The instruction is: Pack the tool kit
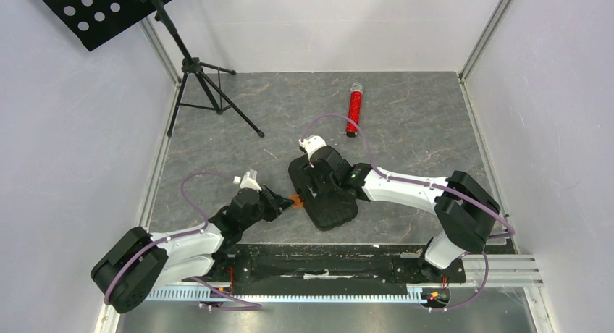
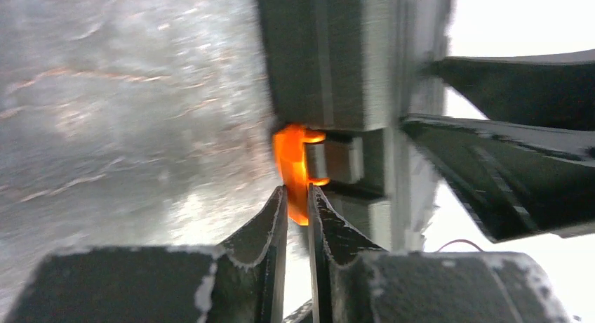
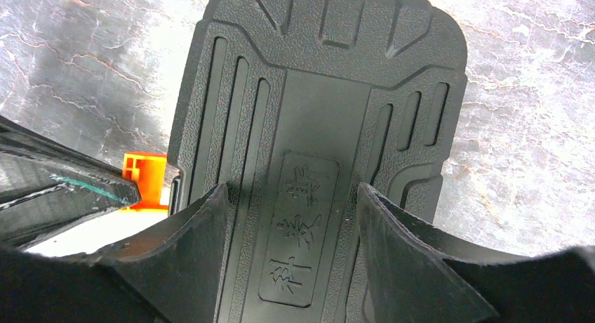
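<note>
A black tool case (image 1: 329,210), closed, lies on the grey floor, its embossed lid (image 3: 323,105) filling the middle of the right wrist view. On its left side is an orange latch (image 2: 291,165). My left gripper is shut on this latch at the case's edge. My right gripper is over the lid, part open, a fingertip on either side of the embossed middle panel; whether it touches the lid I cannot tell.
A red cylinder (image 1: 354,112) with a silver end lies behind the case. A black music stand (image 1: 191,64) occupies the back left. The floor at the back right is clear. White walls bound the workspace.
</note>
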